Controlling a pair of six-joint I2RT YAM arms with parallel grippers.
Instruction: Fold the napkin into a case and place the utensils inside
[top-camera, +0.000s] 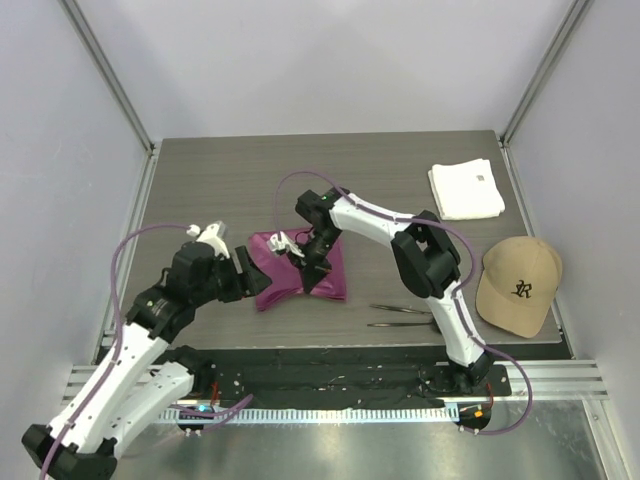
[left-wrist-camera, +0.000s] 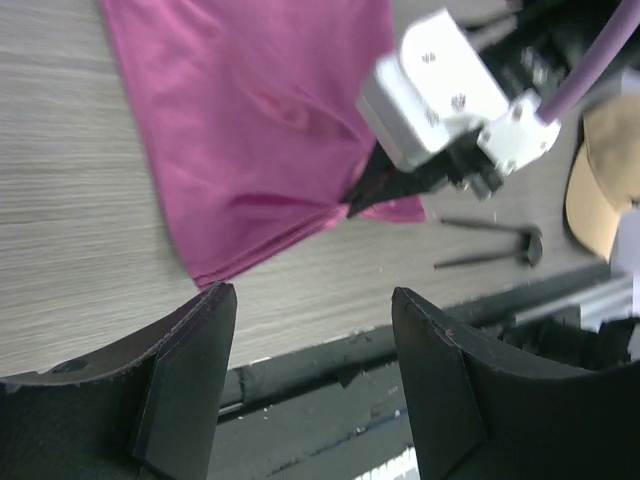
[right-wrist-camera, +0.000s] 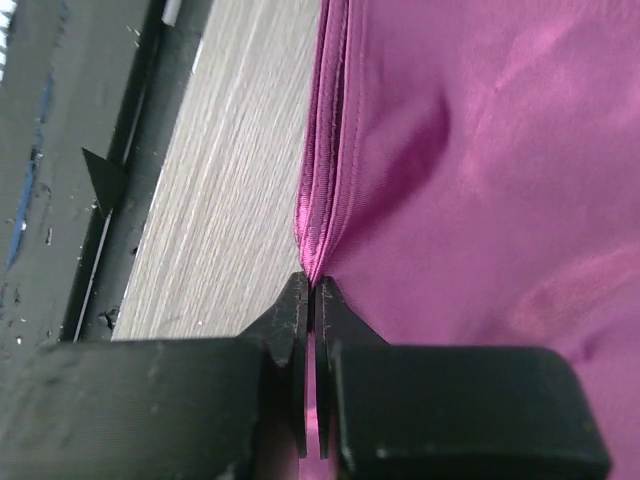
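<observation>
The purple napkin (top-camera: 332, 262) lies in the middle of the table, its near edge drawn inward and raised at the centre. My right gripper is shut on that folded, layered edge. In the left wrist view the napkin (left-wrist-camera: 240, 130) shows a near corner flat on the table and the right gripper pinching its edge. My left gripper stands open, nothing between its fingers, just short of the napkin's near left side. Dark utensils (top-camera: 400, 324) lie to the right near the table's front edge, one end hidden by the right arm.
A folded white cloth (top-camera: 466, 190) lies at the back right. The tan cap (top-camera: 520, 286) sits at the right edge, by the right arm. Bare table (top-camera: 250, 175) stretches behind the napkin and to its left.
</observation>
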